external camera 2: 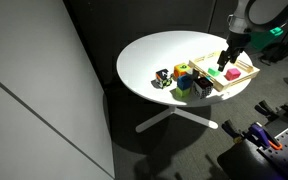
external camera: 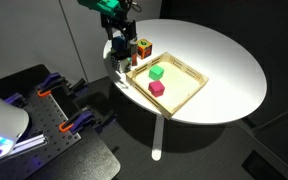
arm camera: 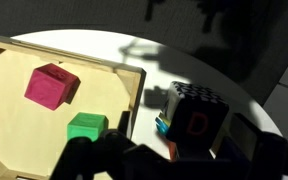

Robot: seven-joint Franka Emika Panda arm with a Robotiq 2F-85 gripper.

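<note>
A black block with a dotted top and a red letter D (arm camera: 196, 118) lies between the spread fingers of my gripper in the wrist view, nearer the right one; whether it touches either cannot be told. In exterior view 1 the open gripper (external camera: 125, 45) hangs over the table's near left edge, beside the tray. The shallow wooden tray (external camera: 191, 93) holds a green block (external camera: 156, 73) and a pinkish-red block (external camera: 156, 88), set apart from each other. In exterior view 2 the black block (external camera 2: 203, 86) stands outside the tray, by its corner.
A yellow-and-red block (external camera: 144, 47) stands behind the gripper. Exterior view 2 shows a blue, yellow and green stack (external camera 2: 183, 84) and a mixed-colour block (external camera 2: 164, 77) close to the black one. Much of the white round table (external camera 2: 154, 50) is bare.
</note>
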